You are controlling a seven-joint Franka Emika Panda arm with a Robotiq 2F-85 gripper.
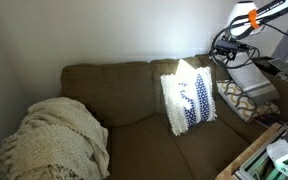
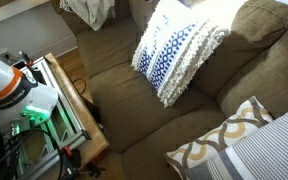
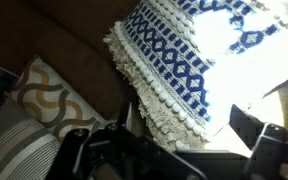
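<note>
My gripper [image 1: 220,53] hangs above the sofa back, up and to the right of a blue-and-white fringed pillow [image 1: 191,100]. Its fingers stand wide apart in the wrist view, with the dark fingers [image 3: 246,125] at the bottom of the picture and nothing held. Beyond them lies the same pillow [image 3: 169,55], partly washed out by bright light. From the other side, the pillow [image 2: 179,50] is seen leaning against the sofa back.
On the brown sofa [image 1: 134,145], a yellow-grey patterned cushion [image 1: 234,99] and a grey striped pillow [image 2: 269,150] lie at the right end. A cream knitted throw [image 1: 54,140] covers the left end. The middle seat is clear. A wooden table edge [image 2: 82,115] borders the arm's base.
</note>
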